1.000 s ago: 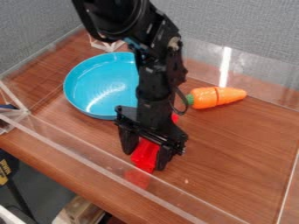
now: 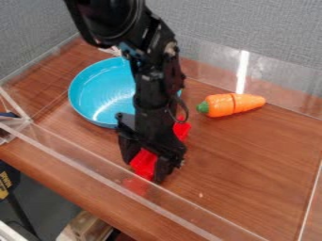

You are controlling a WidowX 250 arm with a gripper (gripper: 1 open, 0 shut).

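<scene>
The black gripper [image 2: 149, 152] reaches down in the middle of the camera view, over a red object [image 2: 143, 164] lying on the wooden surface, part of which shows behind the gripper to the right. The fingers sit around the red object; whether they are closed on it is hard to tell. A blue round plate or bowl [image 2: 94, 90] lies behind and left of the arm. An orange toy carrot [image 2: 234, 104] with a green top lies to the right.
Clear low walls edge the wooden surface [image 2: 251, 174] at front and back. The right part of the surface is open. A grey wall stands behind; clutter lies below at the lower left.
The gripper has shifted slightly to the left, and the red object has moved with it. The plate and carrot have stayed in place.
</scene>
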